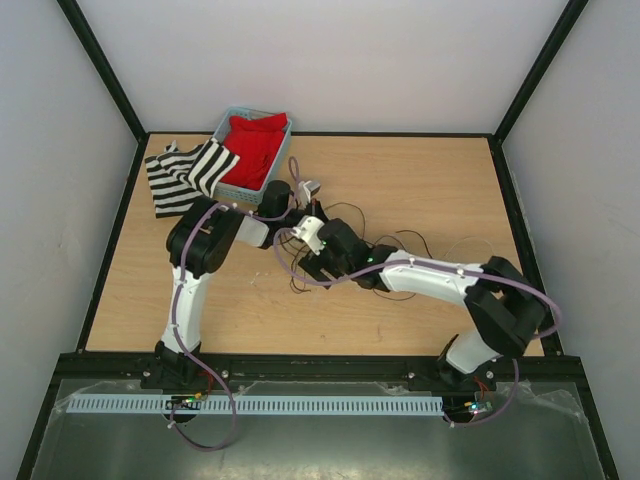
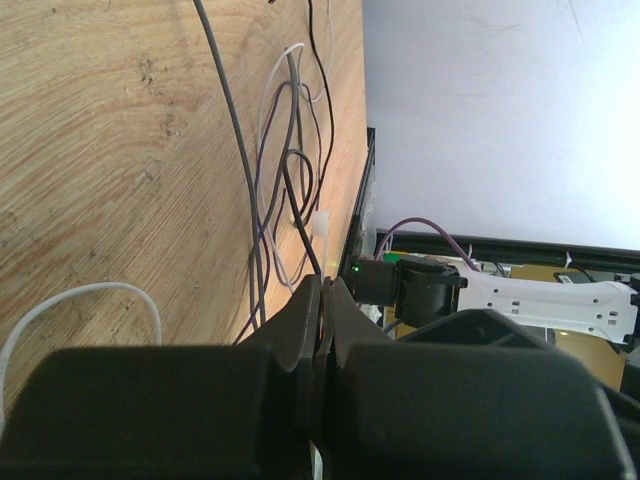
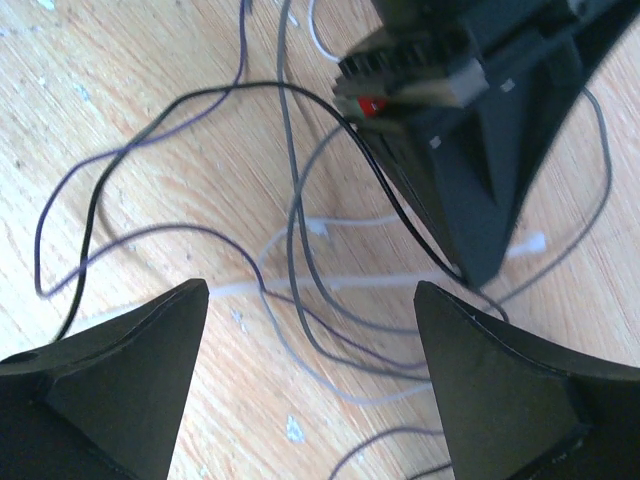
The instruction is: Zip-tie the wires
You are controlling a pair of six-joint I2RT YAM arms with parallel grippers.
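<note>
Dark, grey and purple wires (image 3: 295, 170) lie in loose loops on the wooden table. Across them in the right wrist view runs a pale strip (image 3: 370, 281), which looks like the zip tie; its small white head (image 2: 320, 222) shows in the left wrist view. My left gripper is shut above the bundle. A black wire (image 2: 299, 215) and the white strip both meet its fingertips, but I cannot tell whether either is pinched. My right gripper stands open over the wires, with loops visible between its fingers and the left fingers beyond.
A blue-grey basket (image 1: 221, 130) with a red cloth (image 1: 259, 148) stands at the back left, beside a striped cloth (image 1: 182, 178). More wires extend right of the grippers. The table's right and front areas are largely bare. Both arms crowd close together over the wires.
</note>
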